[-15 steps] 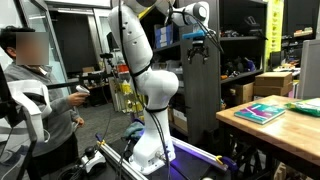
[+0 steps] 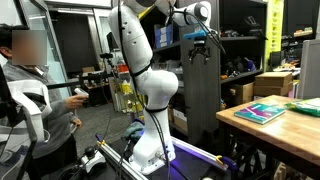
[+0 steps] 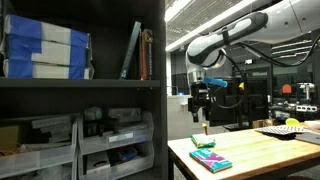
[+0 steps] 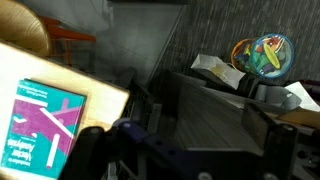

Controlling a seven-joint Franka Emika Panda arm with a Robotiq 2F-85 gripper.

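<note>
My gripper (image 3: 200,104) hangs open and pointing down, high up beside the wooden table (image 3: 262,143). In the wrist view its dark fingers (image 4: 258,122) stand wide apart, and nothing is held between them. A teal and magenta book (image 4: 43,130) lies flat on the table to the left in that view, away from the fingers. In exterior view 2 the same book (image 3: 210,160) lies near the table's front edge. Behind it is a second, greenish book (image 3: 201,140) with a small upright brown item (image 3: 205,128) at it.
A dark shelf unit (image 3: 85,92) holds blue and white boxes (image 3: 48,48) and clear bins (image 3: 115,146). A round container of colourful items (image 4: 263,55) shows in the wrist view. At left in exterior view 1 sits a person (image 2: 45,110). Much of the tabletop is bare.
</note>
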